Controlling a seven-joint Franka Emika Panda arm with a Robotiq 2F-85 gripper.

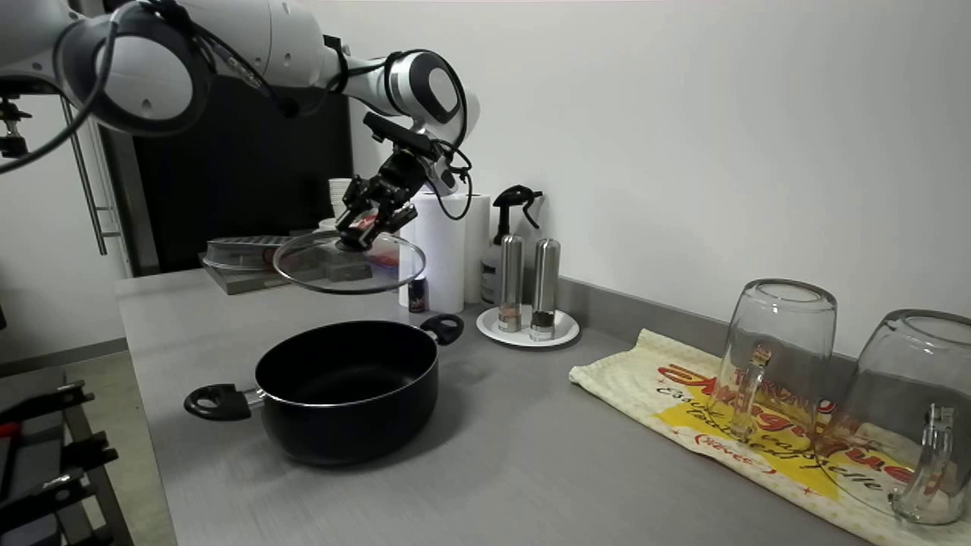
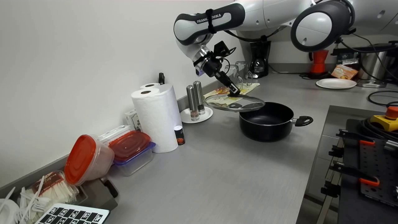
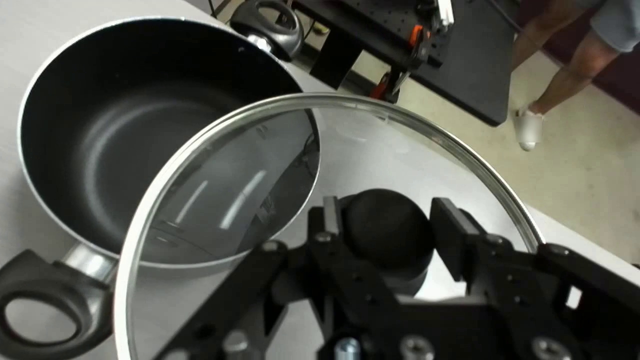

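A round glass lid (image 1: 314,268) with a metal rim hangs in the air, its black knob (image 3: 387,231) between the fingers of my gripper, which is shut on it. In exterior view 1 the lid is above and behind the black pot (image 1: 346,428), clear of it. The pot stands open and empty on the counter, one handle (image 1: 218,401) toward the counter's edge. Through the glass in the wrist view, part of the pot's rim (image 3: 120,27) shows; the lid (image 3: 141,225) overlaps only one side of it there.
Behind the lid stand paper towel rolls (image 2: 155,119) and a small dark jar (image 2: 179,135). Two grinders (image 1: 544,291) rest on a white plate (image 1: 566,333) near the wall. Glass mugs (image 1: 774,364) sit upside down on a cloth (image 1: 628,374). The counter's front middle is bare.
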